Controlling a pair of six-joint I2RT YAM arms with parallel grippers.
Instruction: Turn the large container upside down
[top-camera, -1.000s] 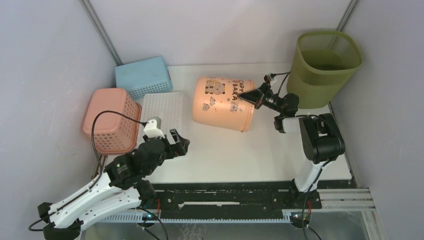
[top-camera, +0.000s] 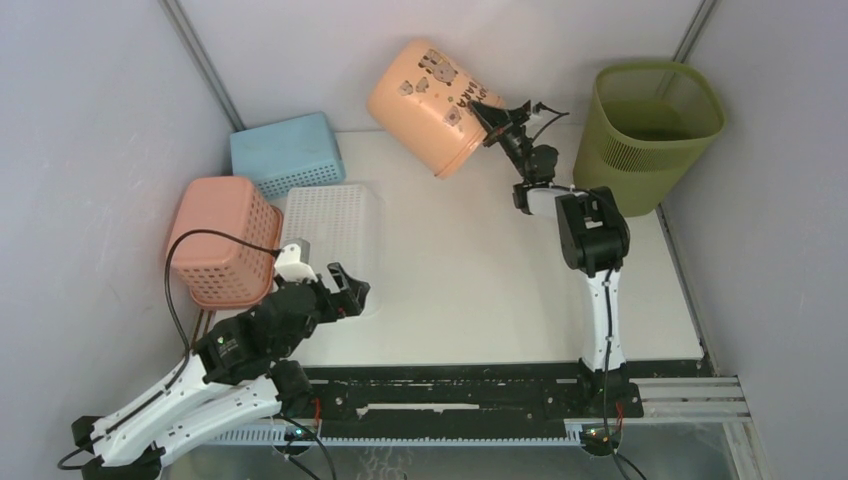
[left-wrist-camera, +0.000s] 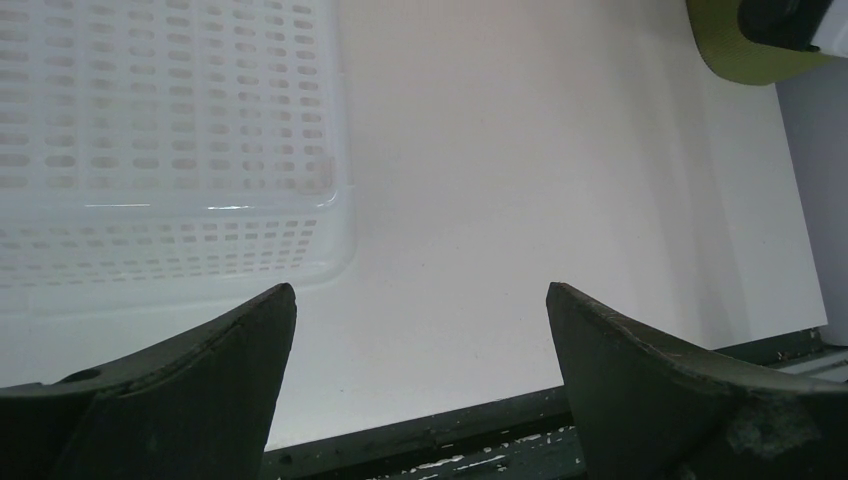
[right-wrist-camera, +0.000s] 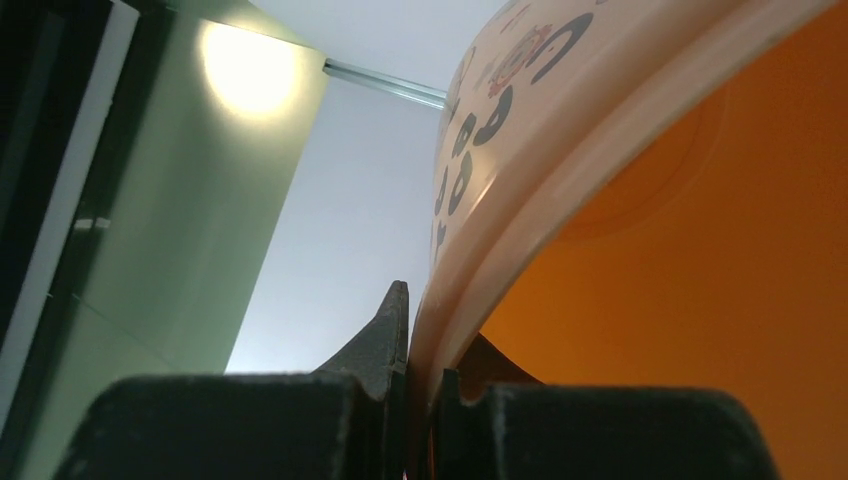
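Note:
The large orange container (top-camera: 420, 105) with animal prints is tilted at the back centre, against or near the back wall. My right gripper (top-camera: 478, 118) is shut on its rim; in the right wrist view the rim (right-wrist-camera: 510, 230) runs between the fingers, with the orange inside showing. My left gripper stands open over the front left of the table, by the white basket (left-wrist-camera: 170, 120), with nothing between its fingers.
A green bin (top-camera: 640, 170) stands at the right rear. A blue basket (top-camera: 280, 150) and a pink basket (top-camera: 215, 250) sit on the left. The middle of the table (top-camera: 460, 280) is clear.
The orange container has moved toward the back and tilted further, carried by my right gripper, whose arm has swung back and leftward. The left arm has shifted slightly leftward.

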